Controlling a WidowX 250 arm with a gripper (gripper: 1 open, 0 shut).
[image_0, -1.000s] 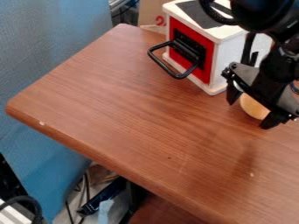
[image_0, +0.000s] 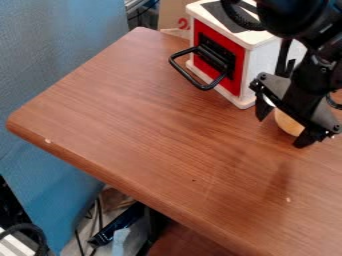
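Note:
My black gripper (image_0: 291, 108) is at the right edge of the camera view, low over the wooden table (image_0: 147, 160), beside a white box with a red front (image_0: 230, 85) and a black handle (image_0: 186, 73). A round, light tan object (image_0: 287, 122) is partly hidden behind the gripper. I cannot tell whether the fingers are open or closed on it.
A cardboard box (image_0: 174, 15) stands behind the white box. A blue padded surface (image_0: 54, 70) lies beyond the table's left edge, with cables and clutter below. The middle and front of the table are clear.
The gripper has shifted very slightly; otherwise nothing visibly differs.

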